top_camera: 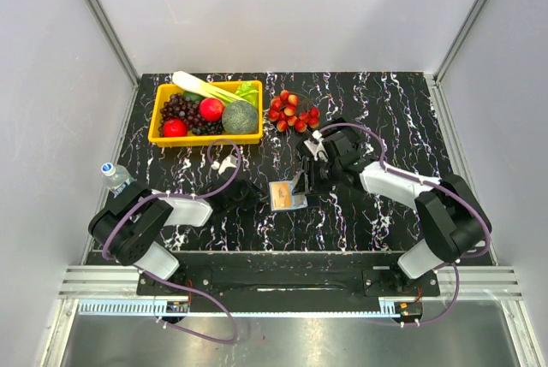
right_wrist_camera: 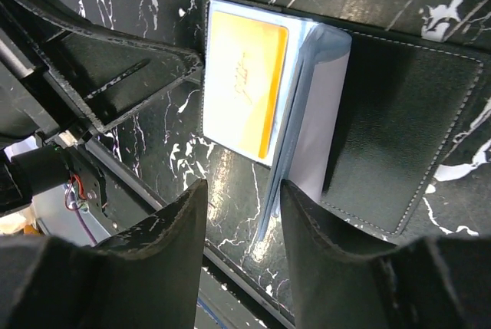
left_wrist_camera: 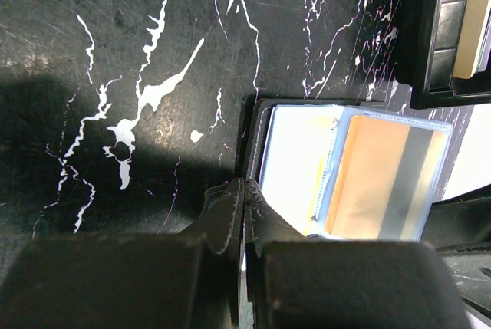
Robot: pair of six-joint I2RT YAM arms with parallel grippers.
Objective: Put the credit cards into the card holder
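The open card holder [top_camera: 281, 196] lies on the dark marble surface between my two grippers. Its left clear sleeve [right_wrist_camera: 244, 76] lies flat with a yellow-orange card in it. The other sleeve page [right_wrist_camera: 311, 91] is lifted and tilted, showing nearly edge-on, and the black cover [right_wrist_camera: 406, 122] is bare to its right. My right gripper is part open, its fingertips apart, with the raised page's lower edge between them, close to the right finger. My left gripper is shut at the holder's left edge, with nothing visible between its fingers.
Behind the right gripper, a black tray [left_wrist_camera: 433, 45] holds a card [left_wrist_camera: 477, 26]. Farther back are a yellow basket of produce [top_camera: 211, 139] and a bowl of strawberries [top_camera: 294, 112]. A bottle [top_camera: 116, 177] stands left. Marble in front of the holder is free.
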